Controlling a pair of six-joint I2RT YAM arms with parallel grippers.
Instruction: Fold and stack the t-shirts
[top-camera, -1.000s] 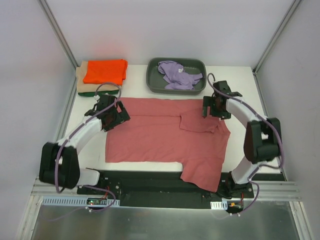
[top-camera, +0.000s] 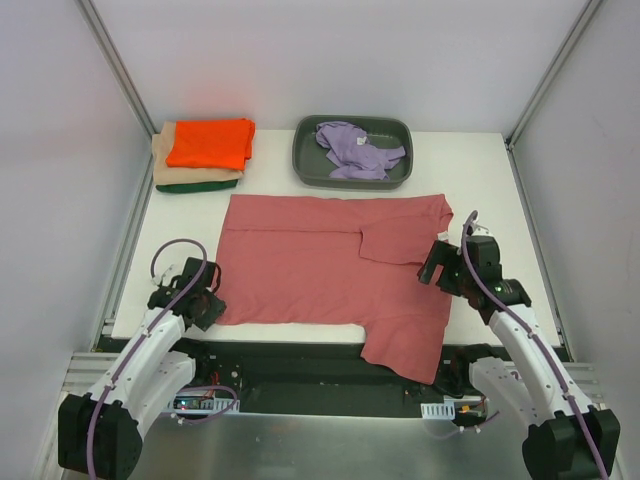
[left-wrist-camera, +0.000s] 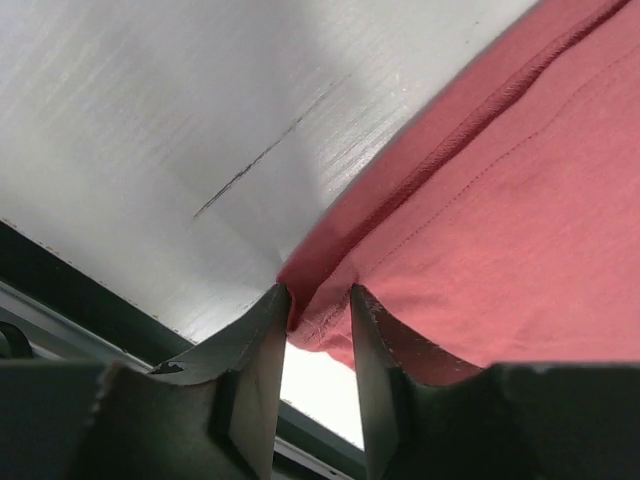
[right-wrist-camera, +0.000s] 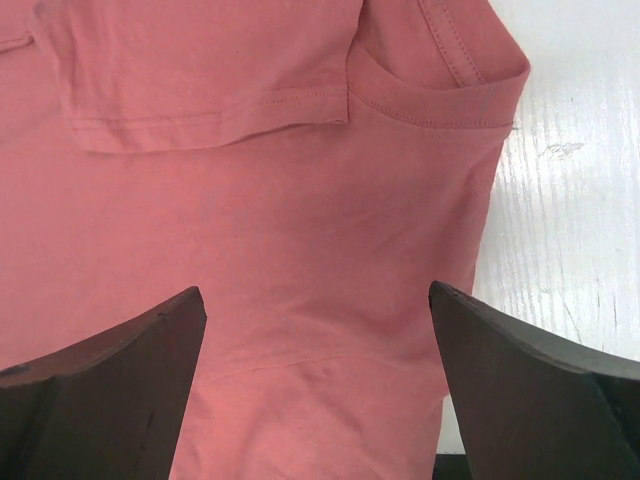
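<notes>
A red t-shirt (top-camera: 300, 270) lies spread across the table, one sleeve folded inward at the right and its lower right part hanging over the front edge. At its front left corner is my left gripper, fingers partly apart, with the bunched corner of the shirt (left-wrist-camera: 322, 318) between the fingertips. A gap still shows between these fingers. My right gripper stands wide open above the right side of the shirt, near the folded sleeve (right-wrist-camera: 210, 80), and nothing is between its fingers.
A folded stack with an orange shirt (top-camera: 212, 143), a beige shirt (top-camera: 162, 165) and a green one (top-camera: 195, 187) sits back left. Beside it, a dark green bin (top-camera: 300, 155) holds a crumpled purple shirt (top-camera: 360, 155). Bare table (top-camera: 465, 165) shows at the back right.
Both arms have come forward from the shirt's back half toward the front edge. The left gripper has reached the front left corner and its fingers have narrowed. The shirt looks almost unchanged.
</notes>
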